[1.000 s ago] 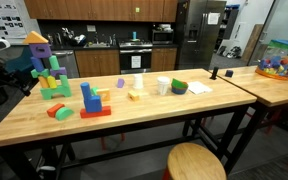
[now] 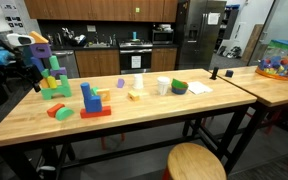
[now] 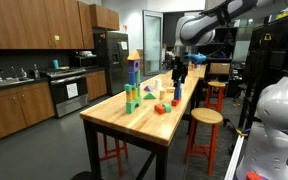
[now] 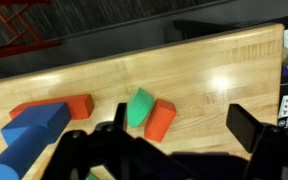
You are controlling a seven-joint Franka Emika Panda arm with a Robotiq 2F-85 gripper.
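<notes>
My gripper stands open above the table, its black fingers (image 4: pixel 246 127) wide apart in the wrist view. Near the left finger lie a green block (image 4: pixel 140 107) and a red block (image 4: pixel 160 120), side by side on the wood and not gripped. Farther left are blue blocks (image 4: pixel 46 120) and a red bar (image 4: pixel 80 105). In exterior view 1 a stacked tower (image 2: pixel 54 77) of green, yellow, purple and orange pieces stands at the table's left end, close to my arm. Exterior view 2 shows the tower (image 3: pixel 133 85) upright with an orange triangle on top.
White cups (image 2: pixel 164 85), a green bowl (image 2: pixel 179 87) and yellow pieces (image 2: pixel 136 94) stand farther along the table (image 2: pixel 154 108). A stool (image 2: pixel 194 162) is in front. Bare wood lies around the cups and on the right end.
At the left of exterior view 1, my arm has come farther into the picture, toward the tower. The loose blocks lie where they were.
</notes>
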